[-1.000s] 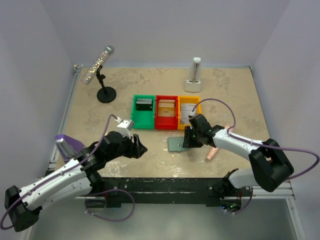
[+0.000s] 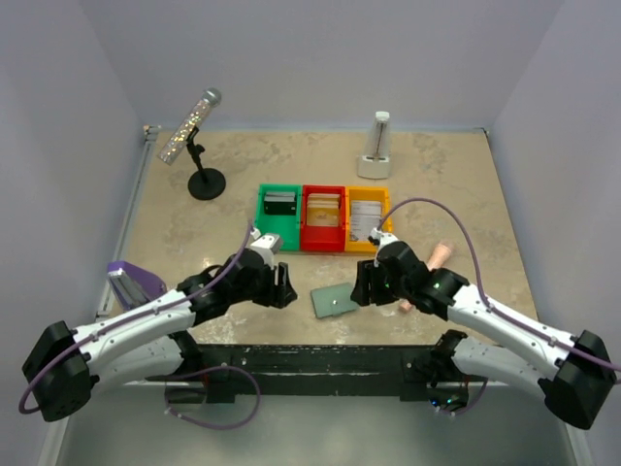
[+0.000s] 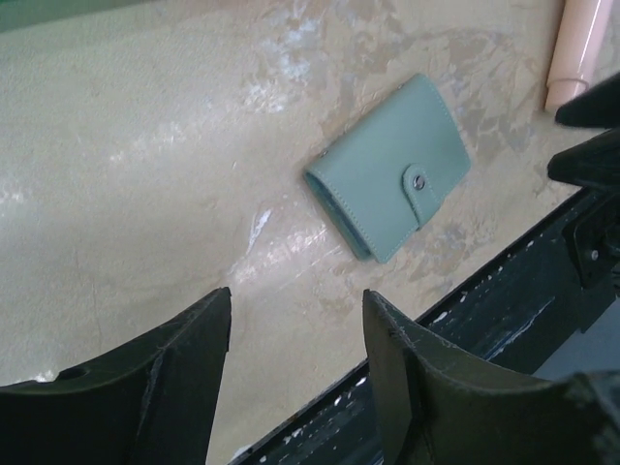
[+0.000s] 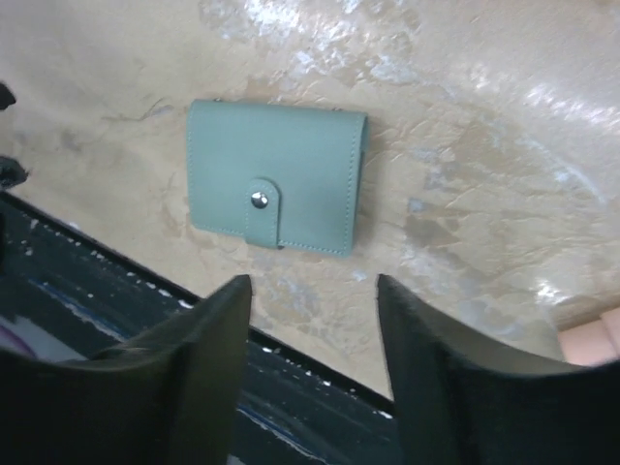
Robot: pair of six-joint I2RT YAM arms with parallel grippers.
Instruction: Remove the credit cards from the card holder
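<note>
A closed grey-green card holder (image 2: 334, 301) with a snap strap lies flat on the table near the front edge, between the two arms. Its snap side faces up, fastened, in the left wrist view, where the holder (image 3: 383, 165) lies beyond the fingertips. No cards show. My left gripper (image 2: 284, 292) stands apart on its left side, fingers parted, nothing between them. On the other side my right gripper (image 2: 364, 294) is near the holder's right edge; in the right wrist view its fingers (image 4: 218, 325) are spread and empty, with the holder (image 4: 276, 165) ahead of them.
Behind stand a green bin (image 2: 278, 237) with black items, a red bin (image 2: 322, 238) and a yellow bin (image 2: 369, 245) with stacked cards or papers. A pink cylinder (image 2: 440, 256) lies at the right, partly behind the right arm. A purple holder (image 2: 146, 278) stands at the left edge.
The card holder has shifted left and toward the front edge and turned a little. My right gripper is now to the right, off it. The left gripper edged slightly right.
</note>
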